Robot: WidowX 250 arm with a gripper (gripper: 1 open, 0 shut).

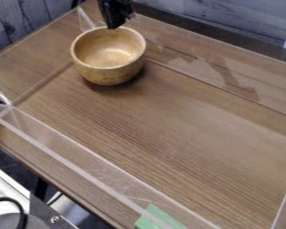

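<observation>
A light wooden bowl (107, 67) stands upright and empty-looking at the upper left of the wooden table. My gripper (117, 20) is at the top edge of the camera view, dark and mostly out of frame, just behind and above the bowl's far rim. Its fingers are too small and cut off to tell whether they are open or shut.
The middle and right of the table are clear. Clear plastic panels run along the left and right edges. A green piece (157, 219) lies at the front edge. A grey wall (229, 18) borders the back.
</observation>
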